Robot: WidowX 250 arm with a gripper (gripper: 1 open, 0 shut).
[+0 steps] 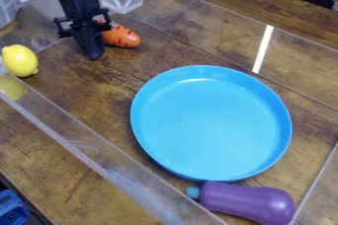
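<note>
My black gripper (93, 41) is low over the wooden surface at the upper left, right against the left end of an orange toy carrot (119, 37) with dark marks. Its fingertips look shut, and I see nothing clearly between them; the arm partly hides the carrot's far end.
A yellow lemon (20, 60) lies to the left, a large blue plate (211, 121) at centre right, and a purple toy eggplant (247, 202) at the bottom right. Clear plastic walls edge the area. The wood between gripper and plate is clear.
</note>
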